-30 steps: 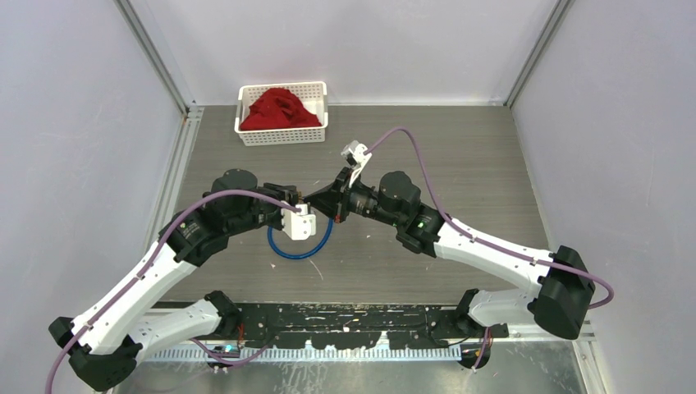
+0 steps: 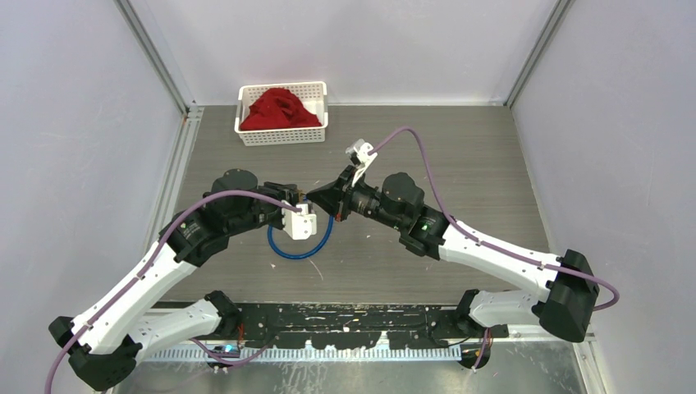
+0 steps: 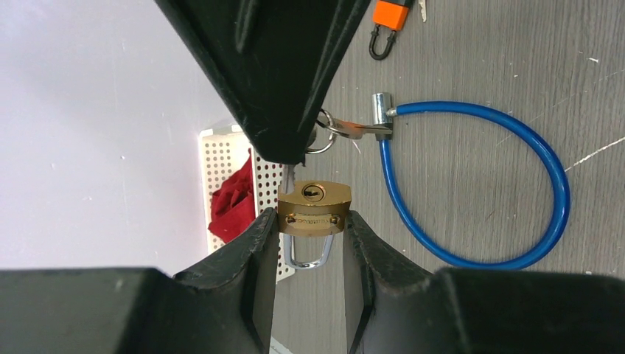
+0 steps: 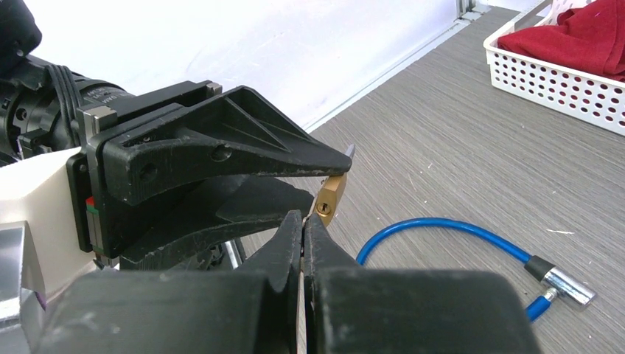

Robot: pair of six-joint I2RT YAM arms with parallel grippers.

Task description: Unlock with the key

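Note:
In the left wrist view, a brass padlock [image 3: 324, 219] with a silver shackle sits between the fingertips of my left gripper, its keyhole facing up in the picture. Just above it is my right gripper, shut on a key. A narrow silver strip, seemingly the key blade [image 3: 288, 175], shows left of the keyhole; whether it touches the lock I cannot tell. A key ring [image 3: 321, 141] hangs beside the right fingertips with another key on it. From the right wrist, the padlock's keyhole [image 4: 323, 209] appears uncovered, close past my right fingertips [image 4: 293, 234].
On the table below lies a blue cable lock [image 3: 554, 169] with a metal end. An orange-and-black padlock [image 3: 390, 13] is at the left wrist view's upper edge. A white basket [image 2: 282, 138] with red cloth stands at the back. The table's right side is clear.
The right gripper has shifted slightly right and toward the back in the top view. The left arm and the table objects look unmoved.

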